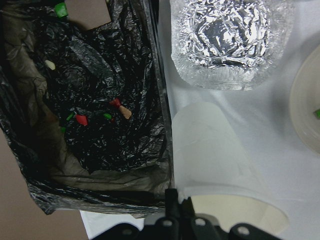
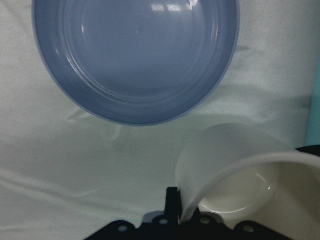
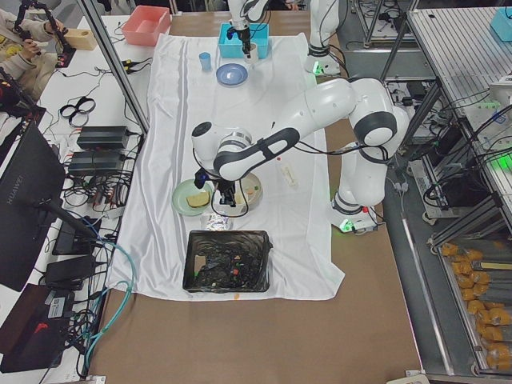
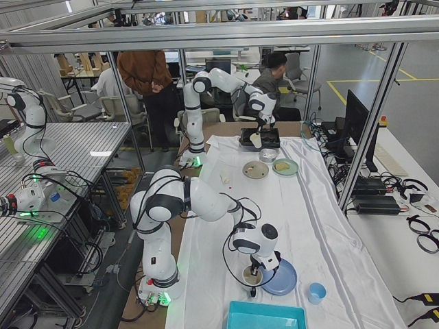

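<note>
My left gripper is shut on the rim of a white paper cup (image 1: 210, 150), held tilted beside a bin lined with a black bag (image 1: 100, 60) holding scraps. A foil tray (image 1: 230, 40) and a plate (image 1: 310, 85) lie nearby. My right gripper is shut on the rim of a white mug (image 2: 225, 145), beside a blue plate (image 2: 135, 55) near a teal bin (image 4: 266, 317).
A green plate (image 4: 285, 166) with a yellow item and a beige plate (image 4: 255, 169) sit at the left arm's end. A blue cup (image 4: 316, 293) stands by the blue plate. The cloth's middle is mostly clear.
</note>
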